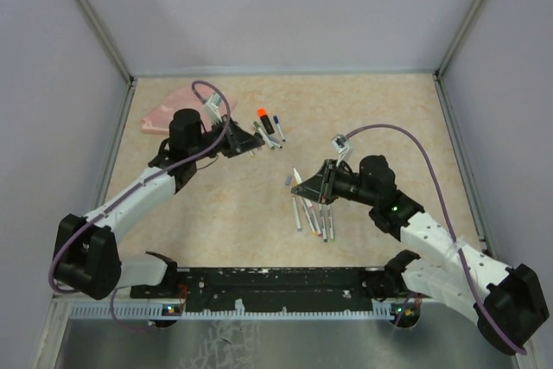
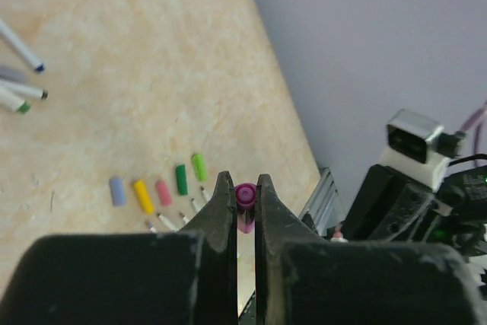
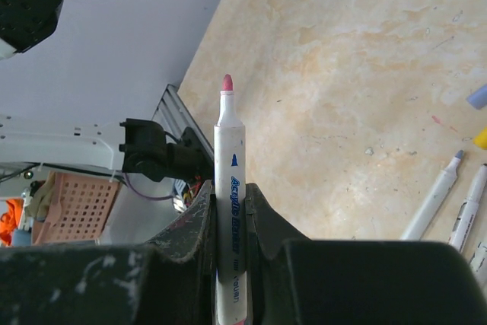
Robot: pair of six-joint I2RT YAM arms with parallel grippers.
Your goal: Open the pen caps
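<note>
My left gripper [image 1: 258, 139] is shut on a pink pen cap [image 2: 245, 199], whose end pokes out between the fingertips in the left wrist view. The white marker [image 3: 230, 180] stands in my right gripper [image 1: 300, 190], which is shut around its barrel. Its pink nib is bare and points up. The two grippers are apart. Loose caps lie on the table in the left wrist view: a blue-grey one [image 2: 117, 190], a yellow one [image 2: 142, 195], a pink one [image 2: 163, 192] and two green ones. Uncapped white pens [image 3: 434, 202] lie at the right wrist view's right side.
Several capped pens [image 1: 278, 127] lie at the back, partly hidden by the left arm, beside an orange-and-black item [image 1: 263, 114]. A pink cloth [image 1: 168, 117] is at the back left. The table's right half and front left are mostly bare.
</note>
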